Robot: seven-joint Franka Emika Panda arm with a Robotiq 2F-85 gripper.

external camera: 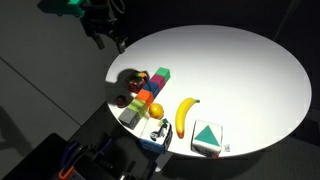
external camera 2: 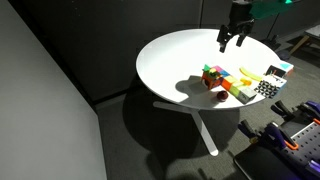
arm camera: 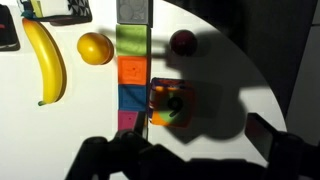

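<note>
High over the left edge of the white round table, my gripper [external camera: 111, 45] hangs open, its fingers wide apart and nothing between them. In the wrist view, a multi-coloured cube with orange edges [arm camera: 172, 103] lies ahead of the gripper, well below it. Beside that cube runs a row of blocks: grey [arm camera: 132, 11], light green [arm camera: 131, 40], orange [arm camera: 132, 70], blue [arm camera: 132, 98] and magenta [arm camera: 128, 121]. A green block [external camera: 163, 74] ends the row in exterior view 1. A dark red ball [arm camera: 183, 42] rests near the table edge.
An orange fruit [arm camera: 95, 48] and a banana [arm camera: 43, 62] lie on the row's other side. A box with a green triangle [external camera: 208, 137] and a picture-sided box [external camera: 156, 134] stand near the front edge. The table's far and right parts are clear.
</note>
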